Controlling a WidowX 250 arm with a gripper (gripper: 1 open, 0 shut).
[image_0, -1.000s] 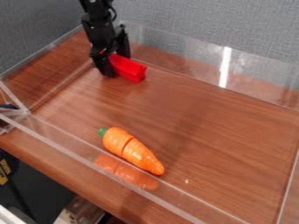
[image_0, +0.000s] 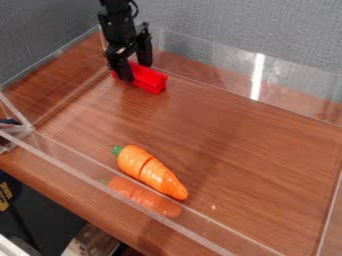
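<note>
My black gripper (image_0: 128, 62) is at the back left of the wooden table, hanging over a red block (image_0: 150, 82) that lies by the back clear wall. Its lower end meets the left part of the block; whether the fingers are open or shut on it I cannot tell. An orange toy carrot (image_0: 154, 172) with a green top lies in the front middle of the table.
Clear walls (image_0: 259, 78) run along the back and front of the wooden surface (image_0: 247, 155). The middle and right of the surface are otherwise clear. A dark gap with assorted items lies beyond the front left edge.
My gripper has risen slightly, and a little more of the red block's left part shows. The carrot has not moved.
</note>
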